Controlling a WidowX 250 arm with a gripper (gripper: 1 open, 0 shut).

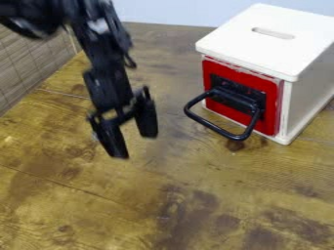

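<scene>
My black gripper (131, 137) hangs above the wooden table at centre left, blurred, with its two fingers apart and nothing visible between them. To its right stands a white box (268, 44) with a red front door (271, 122), which carries a black loop handle (217, 128) sticking out toward the gripper. The gripper is apart from the handle.
The wooden table (156, 215) is clear in the foreground. A tiled panel (26, 73) lines the left edge behind the arm. The box takes up the back right.
</scene>
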